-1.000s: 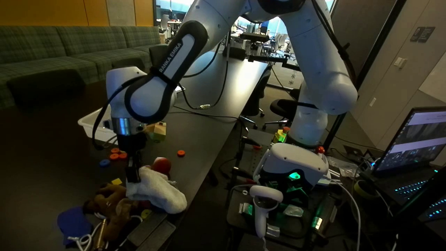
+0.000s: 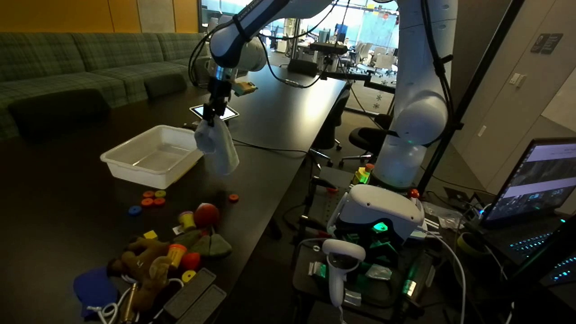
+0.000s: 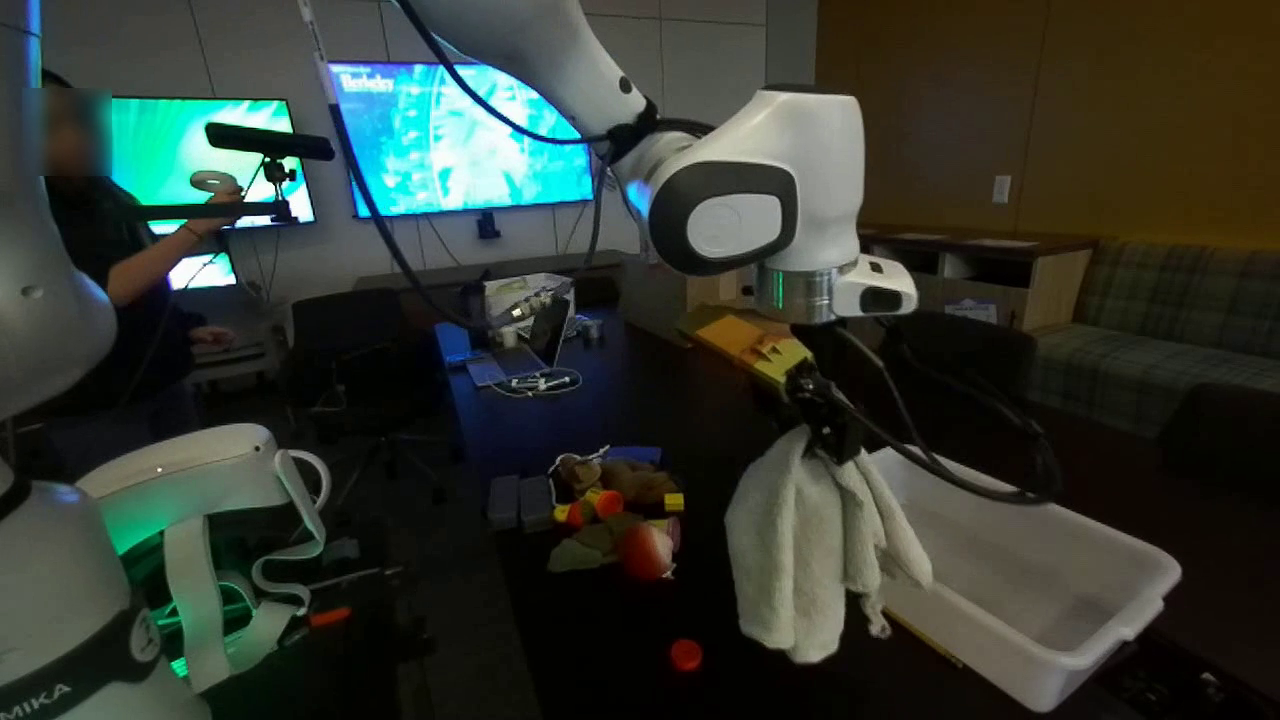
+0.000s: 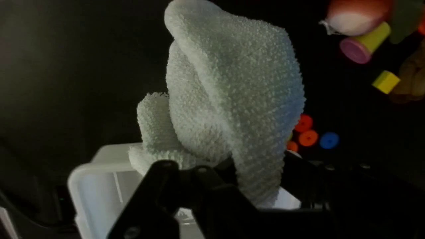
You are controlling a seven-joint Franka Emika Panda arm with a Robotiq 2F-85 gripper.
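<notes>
A pale, fluffy cloth (image 3: 786, 540) hangs in folds from my gripper (image 3: 828, 438), which is shut on its upper part. In exterior view 1 the cloth (image 2: 217, 145) dangles beside the near right corner of a white bin (image 2: 127, 170), above the dark table. The wrist view has the cloth (image 4: 239, 79) filling the middle and covering most of the fingertips. Below it there, part of the bin's rim (image 4: 85, 169) shows. The bin looks empty in exterior view 1.
Small red, blue and yellowish discs (image 2: 147, 202) lie in front of the bin, with a lone red one (image 2: 233, 198) to their right. Nearer the front is a pile with a brown plush toy (image 2: 143, 262), a red ball (image 2: 206, 215) and grey blocks (image 2: 197, 302). A tablet (image 2: 229, 112) lies behind the bin.
My gripper has carried the cloth up and away from the toy pile, back to the bin's right side. The cloth now hangs down, and the red ball and green pieces are uncovered.
</notes>
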